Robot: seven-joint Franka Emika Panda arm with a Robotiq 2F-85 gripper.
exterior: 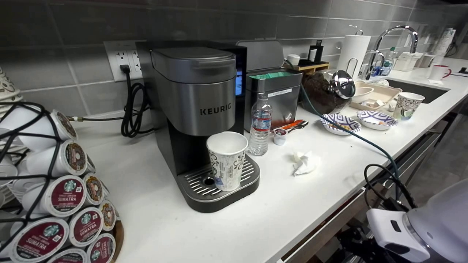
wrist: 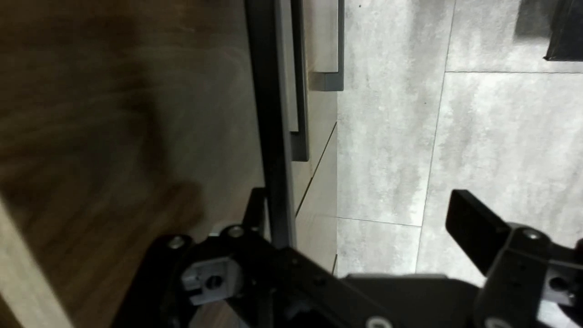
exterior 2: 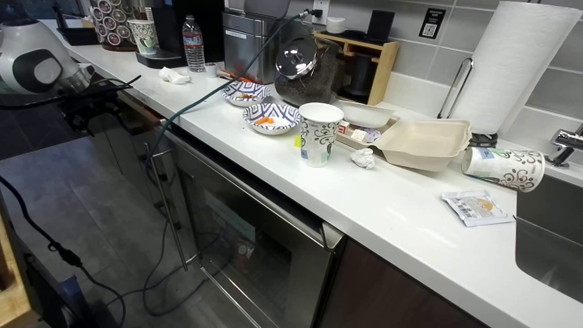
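Note:
In the wrist view my gripper is open, its fingers wide apart with a dark bar, drawer fronts and grey floor showing between them. The left finger lies against or just beside a dark bar [wrist: 271, 120], on the side of a brown wooden surface [wrist: 164, 82]. Whether it touches the bar I cannot tell. Exterior view 1 shows the dark gripper [exterior: 357, 243] low beside the counter's front edge, near a wooden drawer [exterior: 324, 234] under the counter. Exterior view 2 has the gripper [exterior 2: 82, 112] at the counter front, its fingers too dark to make out.
On the counter [exterior: 280, 210] stand a coffee maker [exterior: 193, 92] with a paper cup [exterior: 227, 162], a water bottle [exterior: 260, 127] and a coffee pod [exterior: 279, 136]. A crumpled napkin [exterior: 305, 163] lies near them. A green cable [exterior: 351, 131] hangs over the edge. The counter's front is clear.

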